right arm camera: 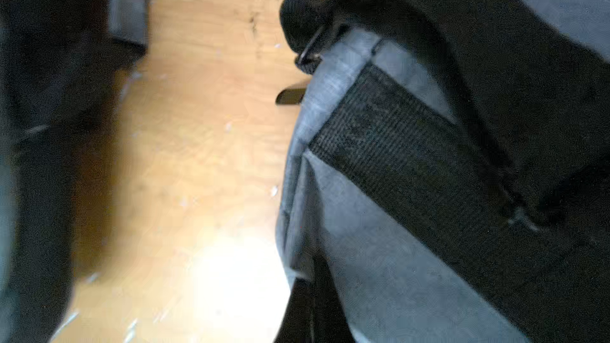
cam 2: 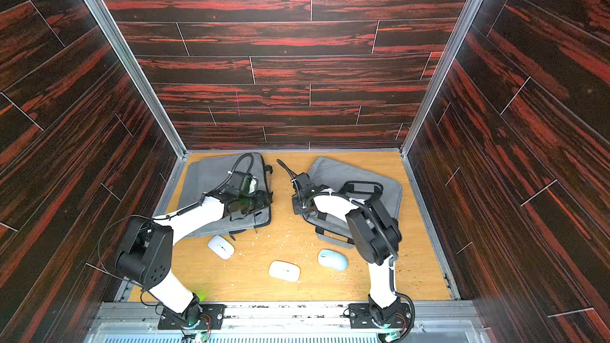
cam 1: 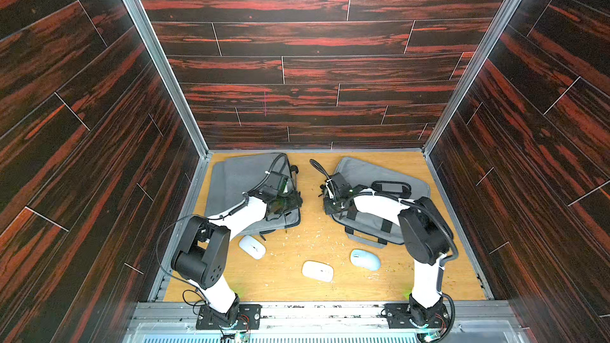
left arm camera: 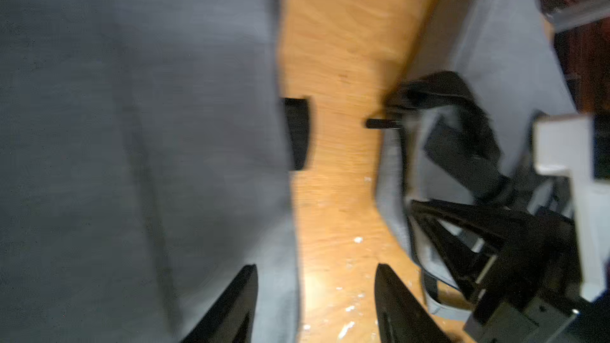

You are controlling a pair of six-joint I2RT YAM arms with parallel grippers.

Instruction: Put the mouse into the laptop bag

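Note:
Two grey laptop bags with black straps lie on the table, one at the left [cam 1: 241,171] and one at the right [cam 1: 394,178]. My left gripper hangs open over the right edge of the left bag, nothing between its fingers. My right gripper is shut at the near corner edge of the right bag; whether any fabric is caught in its tips is unclear. Three mice lie in front of the bags: a white one [cam 1: 252,247] at left, a white one [cam 1: 317,271] in the middle and a light blue one [cam 1: 365,259] at right.
A narrow strip of bare wood [cam 1: 311,222] separates the bags. The front middle of the table is open around the mice. Dark panel walls stand at the back and both sides.

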